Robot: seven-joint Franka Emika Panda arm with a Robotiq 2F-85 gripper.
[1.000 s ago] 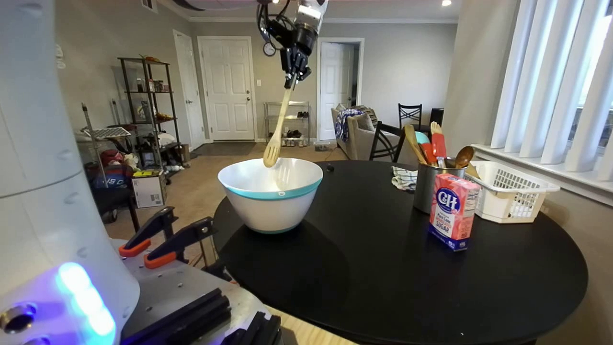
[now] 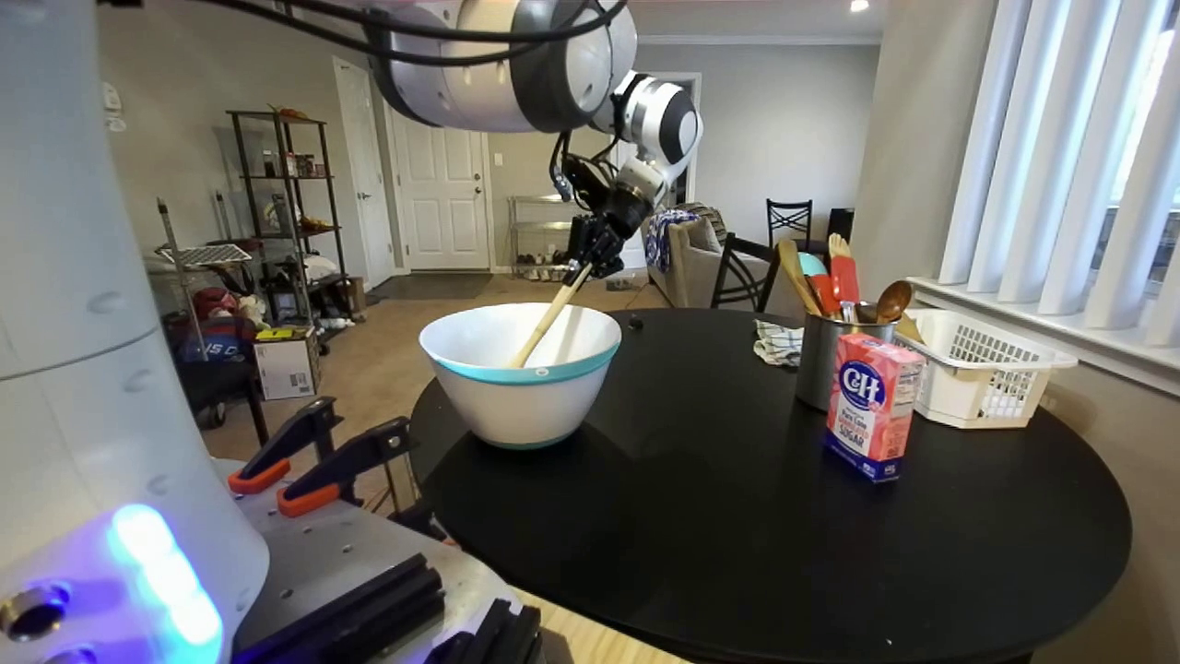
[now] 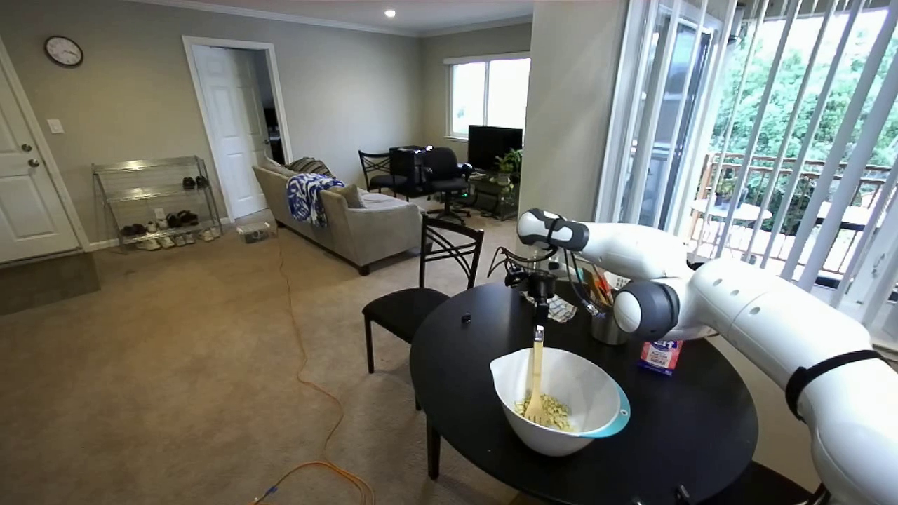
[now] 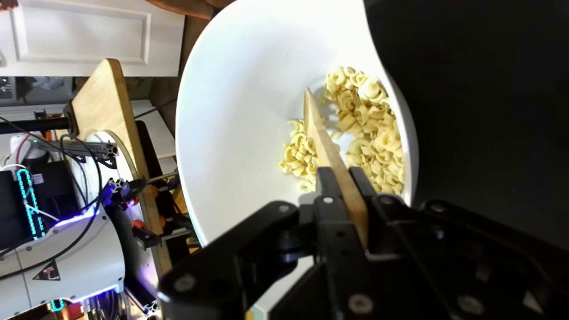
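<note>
My gripper is shut on the handle of a wooden slotted spoon [image 3: 536,377], above the far side of the bowl. The spoon slants down into a white mixing bowl [image 2: 517,404] with a teal band under its rim. Pale pasta pieces [image 4: 376,136] lie at the bottom of the bowl, some on either side of the spoon. In exterior view 2 the spoon's slotted head is down at the pasta. From exterior view 1 the bowl's wall hides that head and the pasta.
A pink sugar box [image 2: 873,408] stands on the round black table [image 2: 719,498]. Behind it are a metal utensil holder [image 2: 824,360], a white basket [image 2: 979,371] and a checked cloth [image 2: 777,343]. The table's middle and front are clear.
My gripper has come down and a little right, still holding the spoon. The spoon's head was above the rim and is now inside the bowl. The bowl has stayed put.
</note>
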